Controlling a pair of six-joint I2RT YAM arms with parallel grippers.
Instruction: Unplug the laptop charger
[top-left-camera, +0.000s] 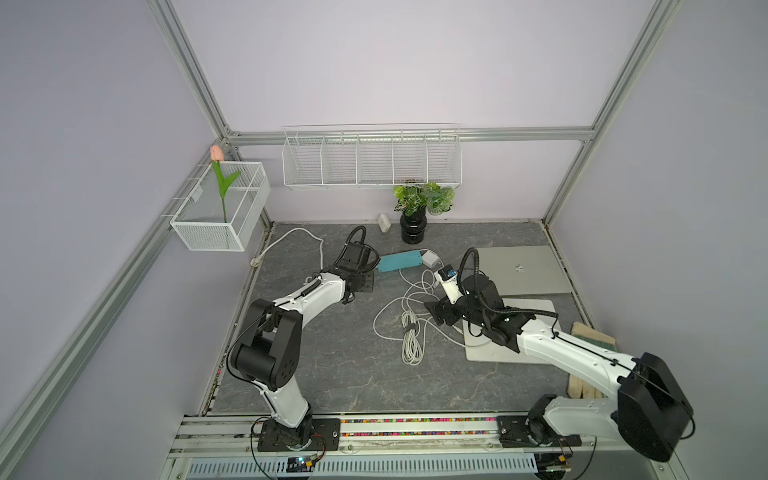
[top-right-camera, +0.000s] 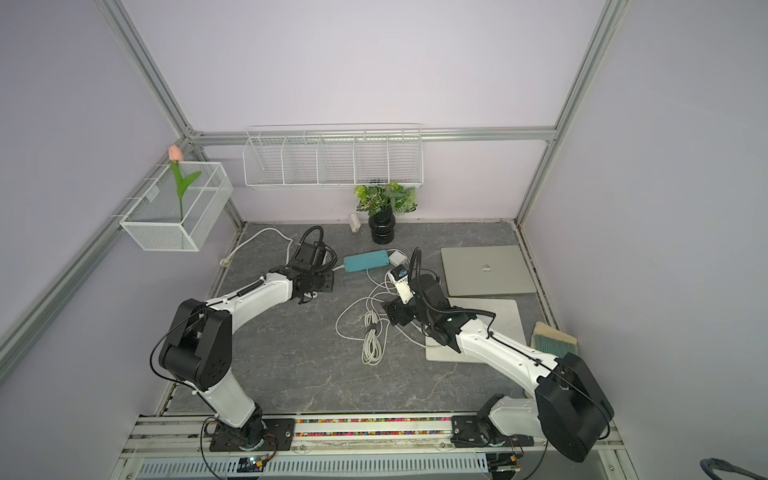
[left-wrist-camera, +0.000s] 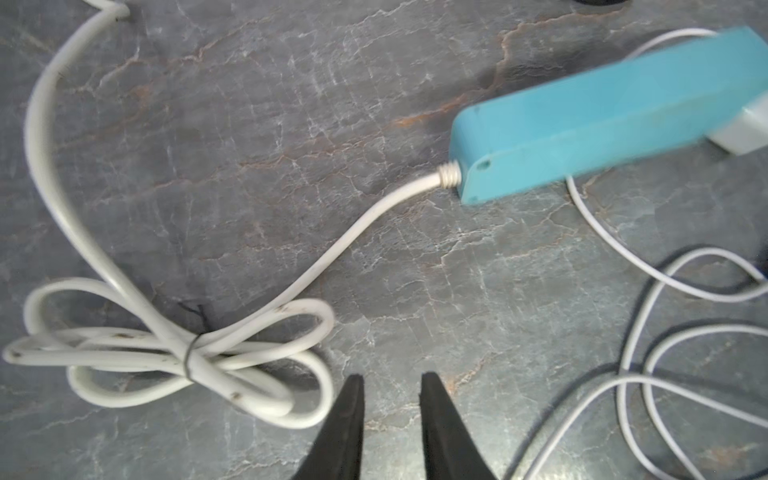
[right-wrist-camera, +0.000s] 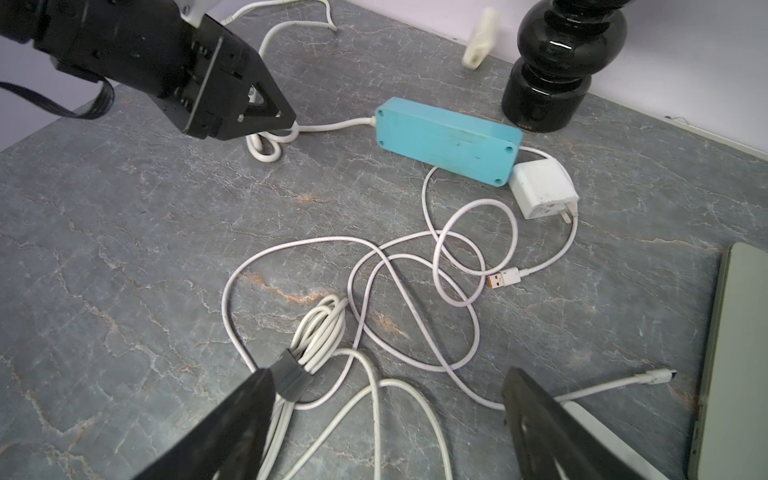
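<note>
The blue power strip (right-wrist-camera: 448, 140) lies with its sockets hidden, a screw-holed face toward the camera in the right wrist view. Beside its right end rests a white charger (right-wrist-camera: 544, 189), prongs showing, apart from the strip. A blurred white block (right-wrist-camera: 480, 38) is near the back wall; whether it is the laptop charger is unclear. My left gripper is at the strip's left, its fingers (left-wrist-camera: 345, 420) a narrow gap apart with only tabletop visible between them. My right gripper stands open over the tied white cable (right-wrist-camera: 321, 332).
A black vase (right-wrist-camera: 545, 104) stands by the back wall. A silver laptop (top-left-camera: 521, 269) and a white pad (top-left-camera: 520, 352) occupy the right side. Loose white cable loops cover the middle. A brush (top-right-camera: 553, 340) lies at the right edge; the front tabletop is clear.
</note>
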